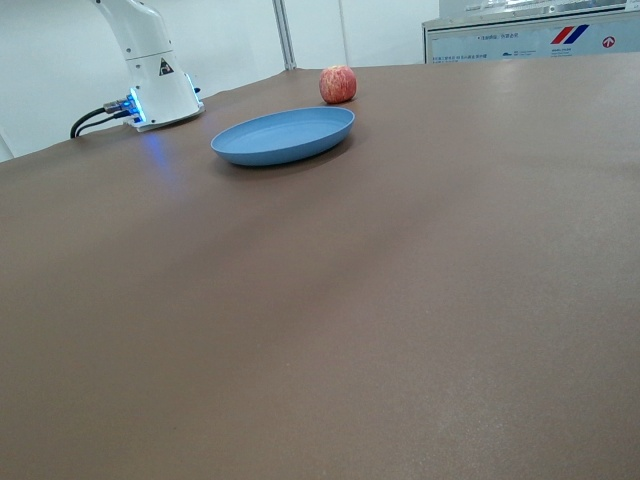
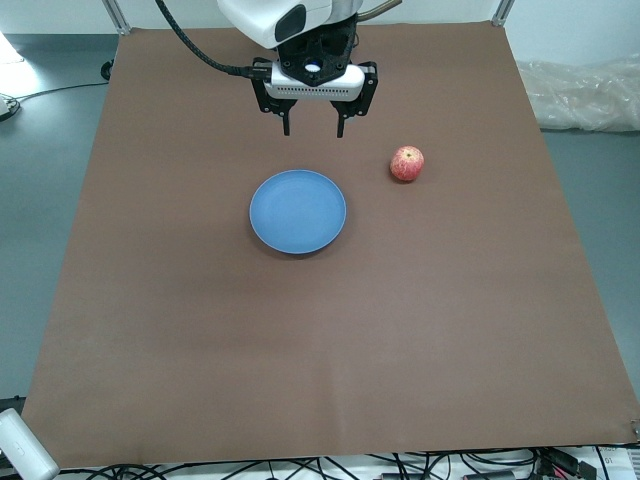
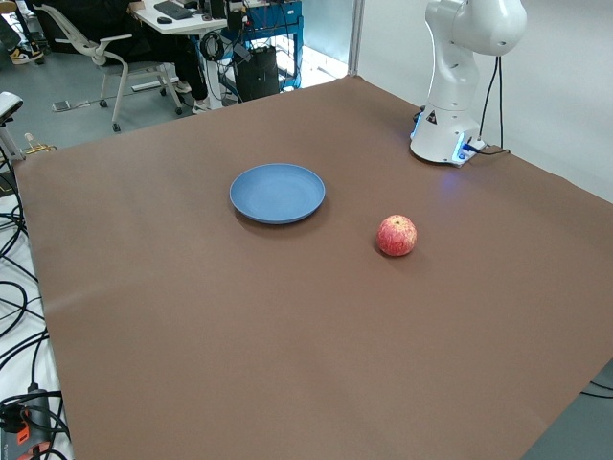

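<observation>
My gripper [image 2: 313,128] hangs high at the back in the left view, its two black fingers apart with nothing between them. A blue plate [image 2: 297,211] lies on the brown table below and nearer. A red apple [image 2: 407,163] sits to the right of the plate in that view. The top view shows the plate [image 1: 282,135] with the apple [image 1: 337,84] behind it; the right view also shows the plate [image 3: 277,194] and apple [image 3: 397,235], apart. The gripper is out of sight in the top and right views.
The brown table [image 2: 330,350] is otherwise bare, with wide free room around both objects. Cables run along the table's edge in the left and right views. The arm's white base [image 3: 441,134] stands at the table's back in the right view.
</observation>
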